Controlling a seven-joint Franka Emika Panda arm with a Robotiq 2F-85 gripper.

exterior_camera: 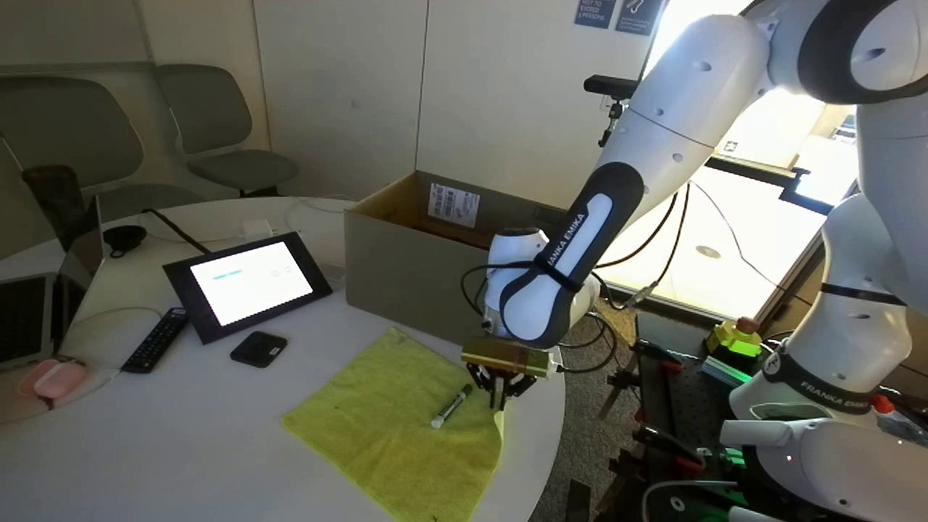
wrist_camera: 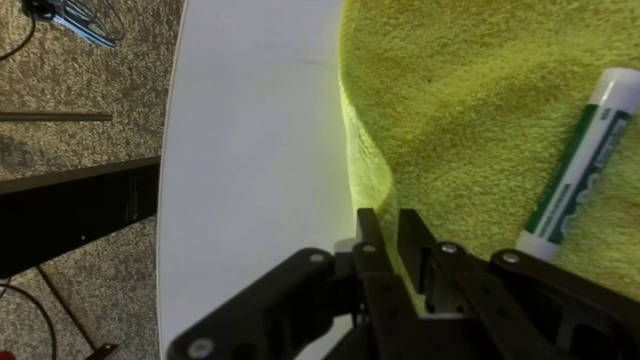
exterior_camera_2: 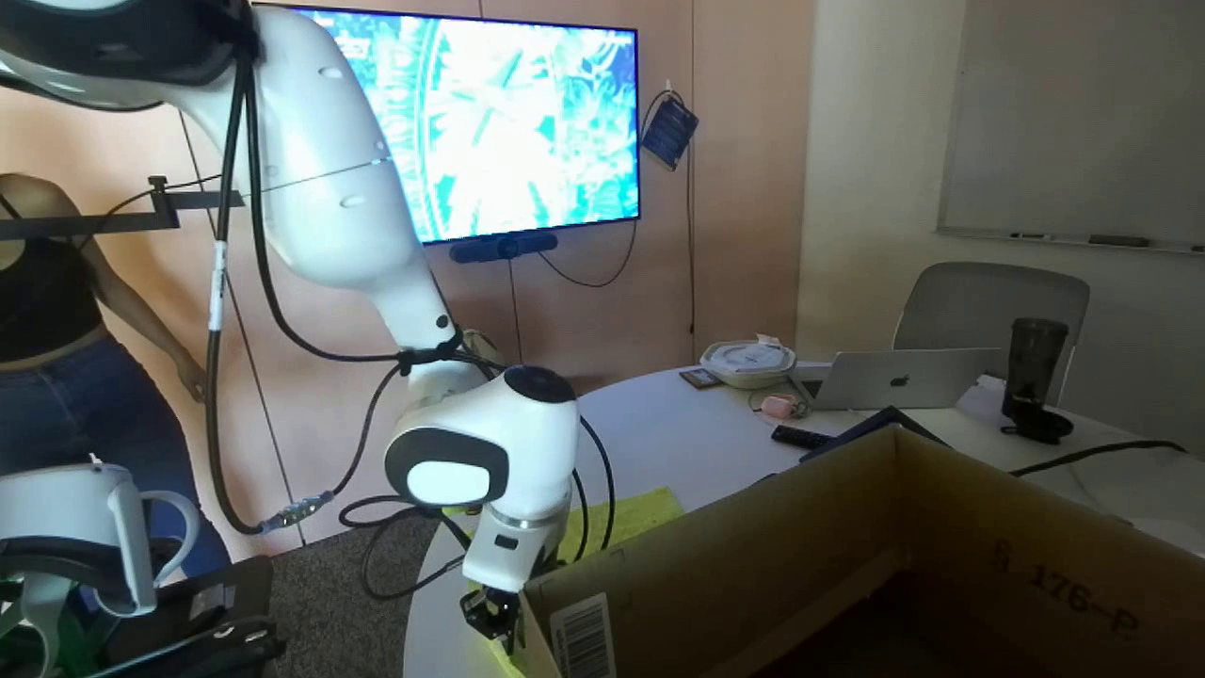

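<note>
A yellow cloth (exterior_camera: 396,435) lies spread on the white table, its right edge raised where my gripper (exterior_camera: 497,404) is shut on it. In the wrist view a fold of the cloth (wrist_camera: 480,150) runs up between the fingertips of the gripper. On top of the cloth rests a green and white marker (exterior_camera: 452,406), to the right of the fingers in the wrist view (wrist_camera: 579,165). In exterior view 2 the gripper (exterior_camera_2: 497,633) is partly hidden behind the box corner, with some cloth (exterior_camera_2: 638,518) showing past the arm.
Close behind the gripper stands an open cardboard box (exterior_camera: 409,278). A tablet (exterior_camera: 249,283), a black square device (exterior_camera: 258,348), a remote (exterior_camera: 155,340) and a pink case (exterior_camera: 52,380) occupy the table's left side. The rounded table edge is near the gripper.
</note>
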